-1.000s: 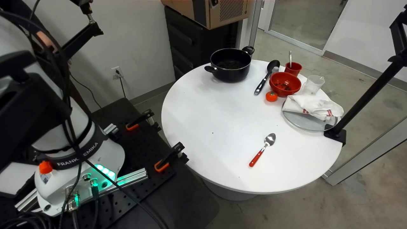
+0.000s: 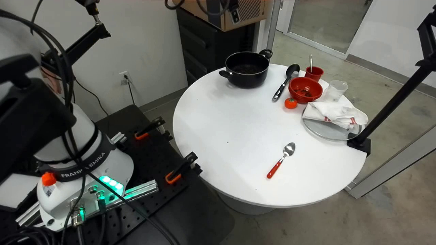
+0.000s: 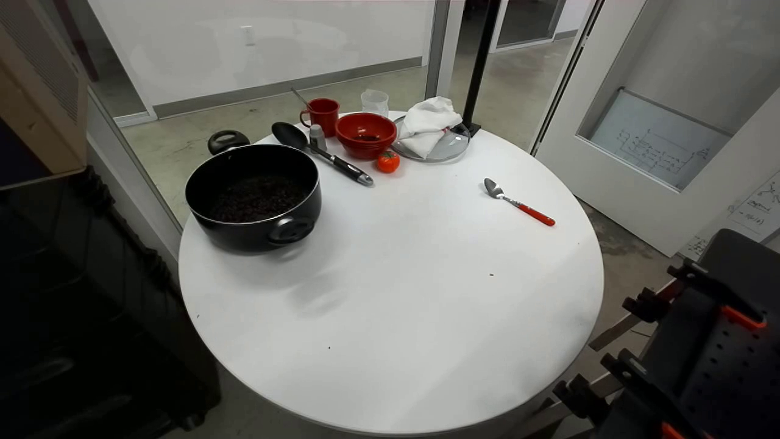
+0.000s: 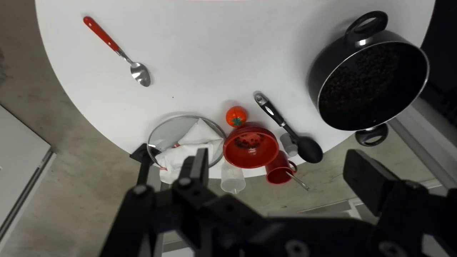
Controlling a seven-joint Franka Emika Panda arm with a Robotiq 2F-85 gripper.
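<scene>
My gripper stands open in the wrist view, its two black fingers far apart with nothing held between them. It hangs well above the table, and only exterior view 2 leaves its fingers out. A spoon with a red handle (image 2: 277, 166) lies alone on the white table. Dark contents cover the bottom of the black pot (image 3: 252, 194). Some dark bits sit in the red bowl (image 4: 251, 147), and a tomato (image 4: 236, 116) rests right beside it. Close to the bowl lies a black serving spoon (image 2: 284, 83). A red mug (image 3: 323, 116) holds a metal utensil.
A glass lid (image 2: 327, 130) with a white cloth (image 2: 333, 113) on it lies near a black post (image 2: 384, 98) at the table edge. A clear cup (image 2: 336, 90) stands by the bowl. The table's middle (image 3: 409, 278) is bare.
The arm's upper part and cables have shifted at the left, and dark cables now hang at the top in front of the cardboard box. Objects on the table have stayed put.
</scene>
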